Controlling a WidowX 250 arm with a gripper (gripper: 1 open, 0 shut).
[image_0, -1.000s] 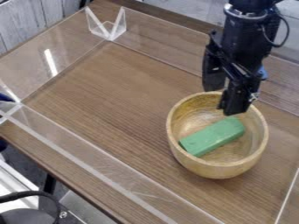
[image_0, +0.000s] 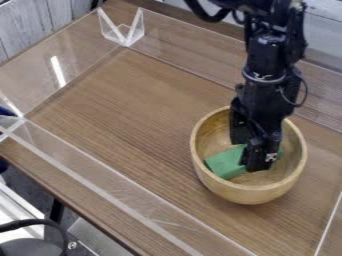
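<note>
A round light wooden bowl (image_0: 277, 185) sits on the right side of the wooden table. A green object (image_0: 221, 163) lies inside it, partly hidden by the gripper. My black gripper (image_0: 254, 150) hangs from above, its lower end down inside the bowl over the right part of the green object. Its fingers are dark and overlap, so whether they touch the object is hard to tell.
The table (image_0: 114, 130) is bare across the left and middle. A clear plastic piece (image_0: 120, 30) stands at the back left. Dark cables and white hardware are at the lower left, off the table's edge.
The gripper has come down from above the back of the bowl into it, now covering much of the green object.
</note>
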